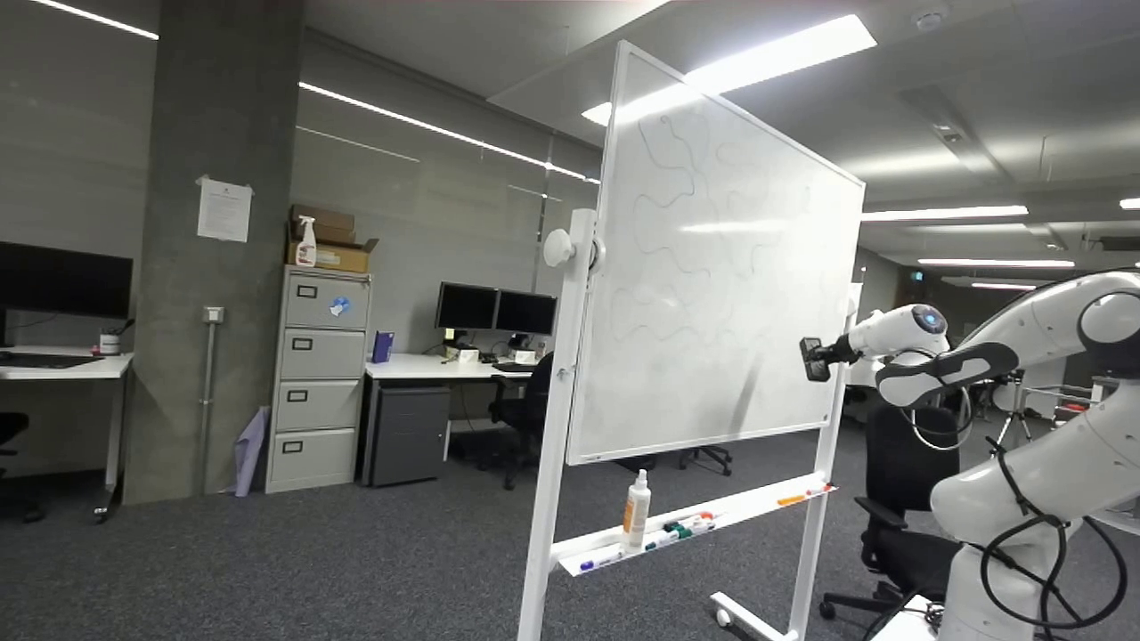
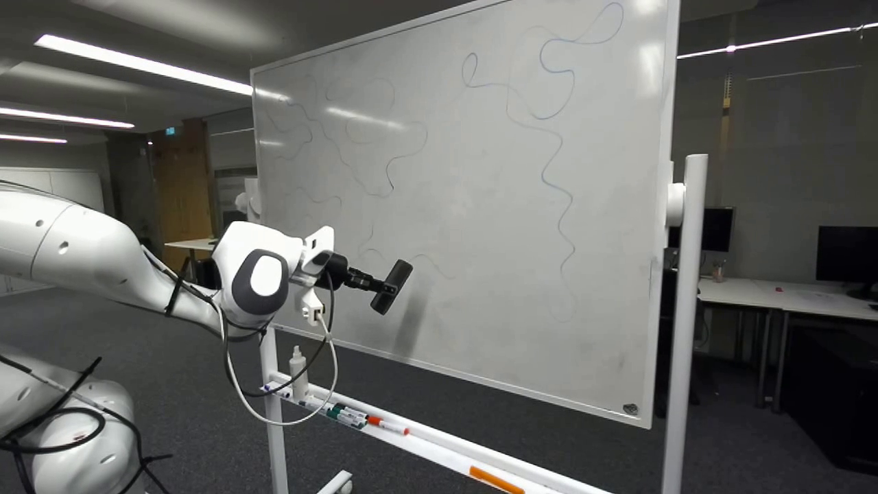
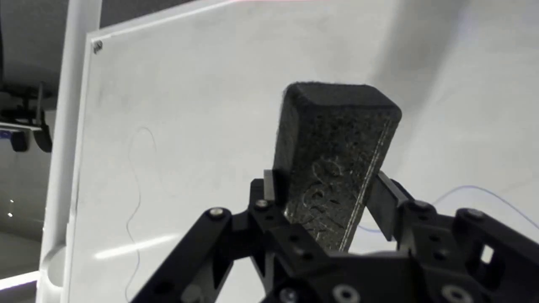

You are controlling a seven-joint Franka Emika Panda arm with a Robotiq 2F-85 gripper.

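Observation:
A dark block-shaped eraser (image 3: 333, 166) fills the middle of the wrist view, and my gripper is shut on its two sides. In exterior view 2 the eraser (image 2: 391, 287) is held tilted in front of the lower whiteboard (image 2: 494, 329), apart from its surface, with a shadow on the board behind it. Thin wavy pen lines cross the board, bluest at its upper right in that view. Exterior view 1 shows the eraser (image 1: 815, 359) near the board's far right side, gripped at the end of the arm.
Below the board runs a tray (image 1: 764, 499) bearing a white spray bottle (image 1: 637, 511), several markers and an orange stick-like item (image 2: 496, 480). White posts (image 2: 687, 329) stand at the board's sides. An office chair (image 1: 908, 481) is behind the arm.

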